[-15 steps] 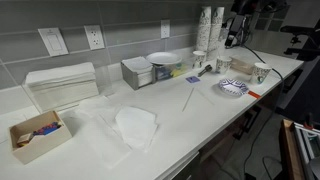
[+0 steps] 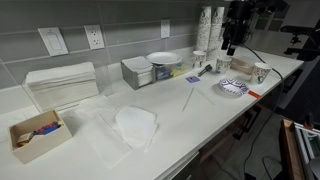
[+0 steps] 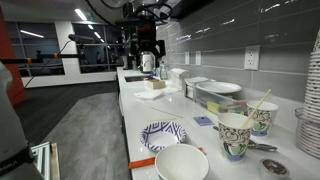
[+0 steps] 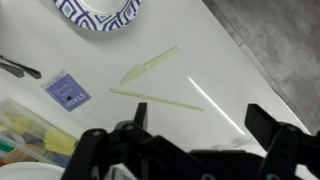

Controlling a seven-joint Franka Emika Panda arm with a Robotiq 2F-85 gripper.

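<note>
My gripper stands open above the white counter, nothing between its fingers. Below it in the wrist view lie a thin wooden stick (image 4: 155, 99) and a pale flat utensil (image 4: 152, 65). A blue-and-white patterned bowl (image 4: 100, 20) is at the top edge. In exterior view 1 the gripper (image 2: 228, 47) hangs over the far part of the counter, apart from the same bowl (image 2: 233, 87).
Patterned paper cups (image 3: 234, 135) stand near a white bowl (image 3: 181, 162). A blue packet (image 4: 67, 92), dark-handled utensil (image 4: 20, 67) and clear container (image 3: 217, 102) lie nearby. White paper (image 2: 136, 125) and a wooden box (image 2: 39, 137) occupy the near counter.
In exterior view 1 the arm and gripper have come slightly lower and to the left at the far end. The things on the counter have not moved.
</note>
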